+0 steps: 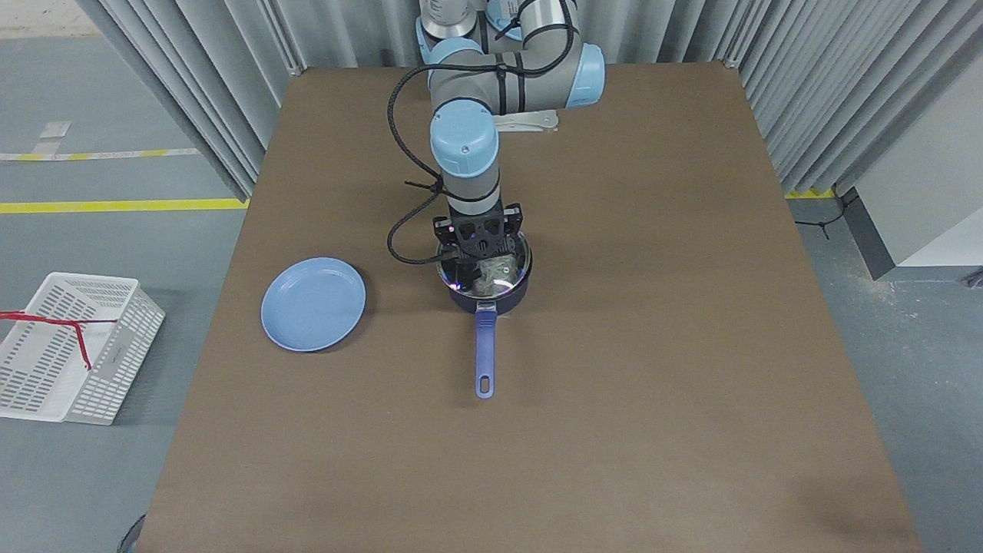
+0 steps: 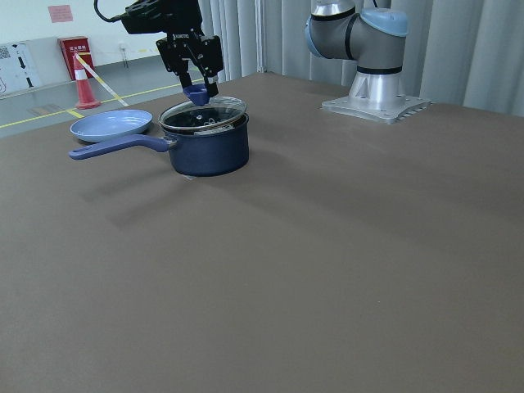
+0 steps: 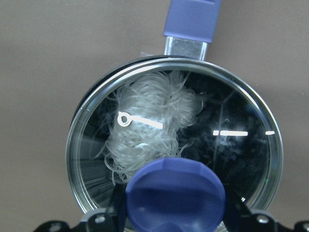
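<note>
A blue saucepan (image 2: 210,154) with a long handle (image 1: 484,355) stands at the middle of the table, its glass lid (image 3: 231,111) on top; white noodle-like strands (image 3: 149,104) show beneath the glass. My gripper (image 2: 199,78) is over the lid, shut on its round blue knob (image 3: 175,193). In the front view the gripper hides much of the pot. A blue plate (image 1: 312,303) lies to the left of the pot.
The brown table (image 1: 645,387) is bare on the right and at the front. The robot's base (image 2: 377,105) is at the back. A white basket (image 1: 120,369) is on the floor to the left.
</note>
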